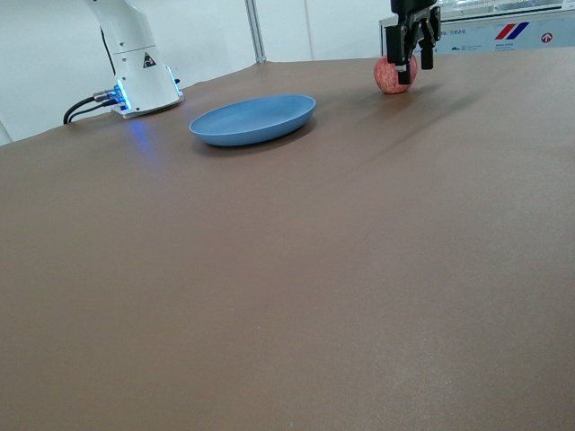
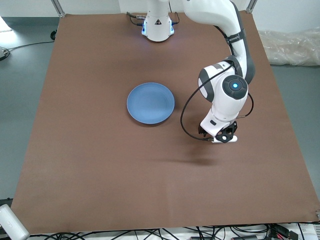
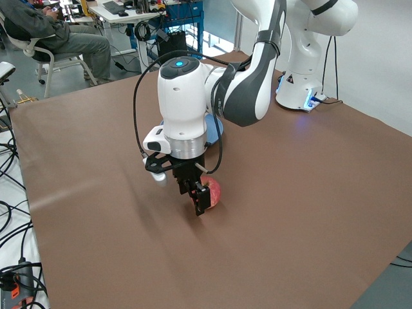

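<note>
A red apple (image 1: 392,79) (image 3: 215,192) stands on the brown table. My black gripper (image 1: 415,65) (image 3: 195,203) is low over it, its fingers in front of or around the apple; whether they touch it I cannot tell. In the left view the arm's wrist hides the apple (image 2: 218,131). A blue plate (image 2: 150,102) lies apart from the apple, largely hidden by the arm in the right view.
The white robot base (image 2: 157,27) stands at the table's back. Much of the brown table (image 2: 90,150) is bare. Cables (image 3: 13,219) run along one edge outside it.
</note>
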